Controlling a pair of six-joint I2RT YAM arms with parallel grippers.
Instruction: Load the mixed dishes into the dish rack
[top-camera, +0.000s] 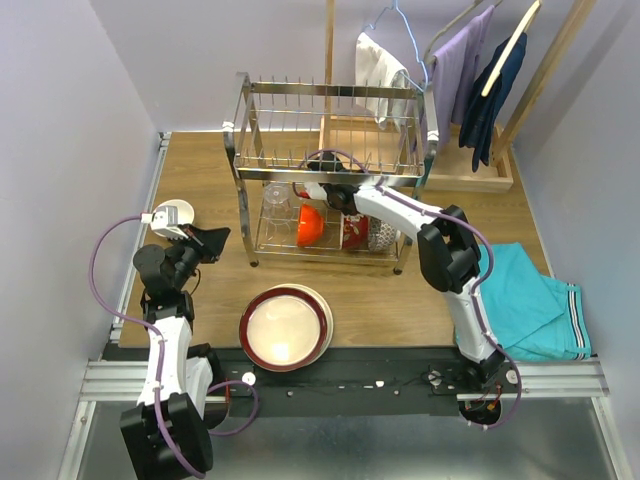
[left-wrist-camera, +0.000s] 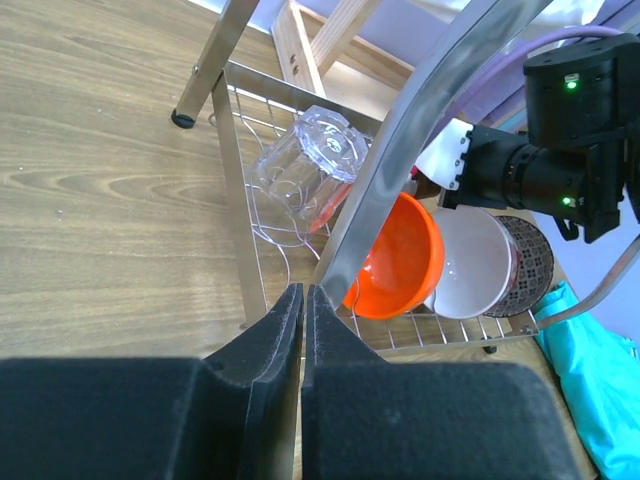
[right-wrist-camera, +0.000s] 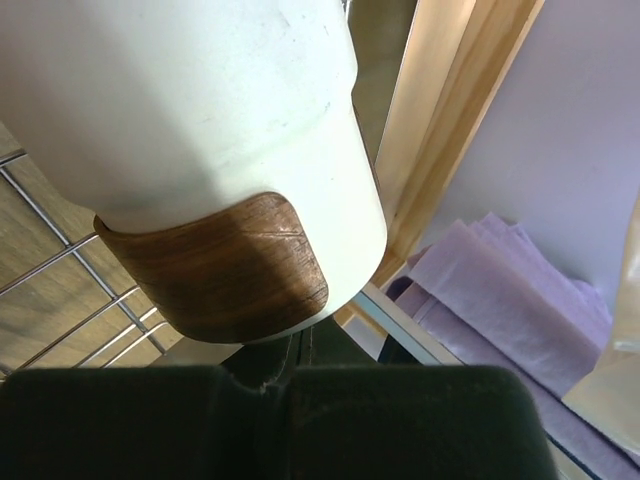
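The metal dish rack (top-camera: 240, 180) has two tiers. On its lower tier are a clear glass (top-camera: 277, 200), an orange bowl (top-camera: 311, 226), a red patterned mug (top-camera: 353, 232) and a speckled cup (top-camera: 381, 236). My right arm reaches in between the tiers. In the right wrist view a white cup with a brown band (right-wrist-camera: 220, 270) fills the space just beyond my right gripper, which is shut with nothing visible between its fingers. Left of the rack, my left gripper (top-camera: 228, 232) is shut; nothing shows between its tips in the left wrist view.
Two stacked plates (top-camera: 285, 328), the upper one red-rimmed, lie on the table in front of the rack. A small white dish (top-camera: 178, 211) sits beyond the left arm. At right lies a turquoise cloth (top-camera: 530, 300). Behind the rack stands a wooden drying frame (top-camera: 545, 85) with clothes.
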